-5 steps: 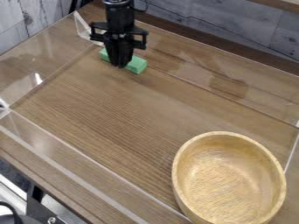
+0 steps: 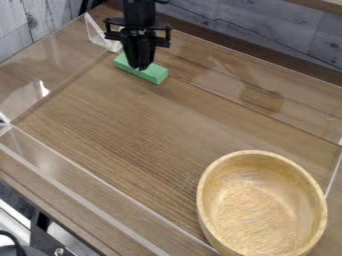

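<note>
My black gripper [image 2: 138, 45] hangs at the top, left of centre, just over a green block [image 2: 150, 72] that lies on the wooden table. The fingertips are small and dark, and I cannot tell whether they are open or shut, or whether they touch the block.
A large round beige bowl [image 2: 261, 170] sits at the lower right. Something pale and transparent is at the top left, near the gripper. The middle and left of the table [image 2: 107, 160] are otherwise bare, and the table's edge shows at the lower left.
My gripper has risen slightly toward the back of the table. The green block has stayed about where it was.
</note>
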